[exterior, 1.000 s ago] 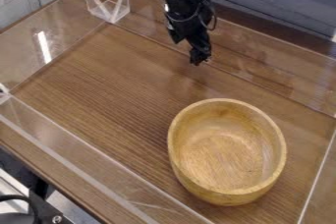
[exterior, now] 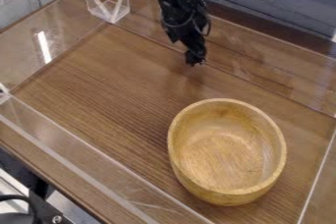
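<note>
The black robot arm (exterior: pixel 176 2) reaches in from the top of the camera view over the wooden table (exterior: pixel 118 110), with the gripper (exterior: pixel 194 55) at its lower end, low near the table's upper middle. The fingers are small and dark, and nothing clear shows between them.
A large yellow oval bowl (exterior: pixel 226 149) stands at the lower right. A clear angular object (exterior: pixel 109 2) is at the upper left. Dark cables show at the bottom left corner. The middle and left of the table are clear.
The arm and gripper have shifted slightly, the upper part a little to the left. The bowl and other objects have not moved.
</note>
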